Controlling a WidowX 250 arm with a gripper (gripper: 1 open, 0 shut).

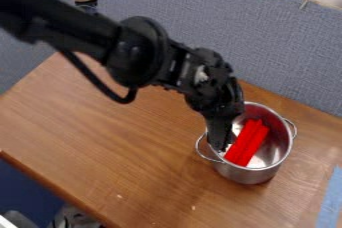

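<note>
A steel pot (254,172) with side handles stands at the right of the wooden table. A red object (247,142) lies inside it. My black gripper (219,144) reaches down from the upper left to the left part of the pot, beside the red object. Its fingertips are partly hidden and dark, so their spacing is hard to make out.
The bare wooden table (107,152) fills the left and front. A grey padded wall (254,32) runs along the back. A blue strip (330,197) lies at the right edge.
</note>
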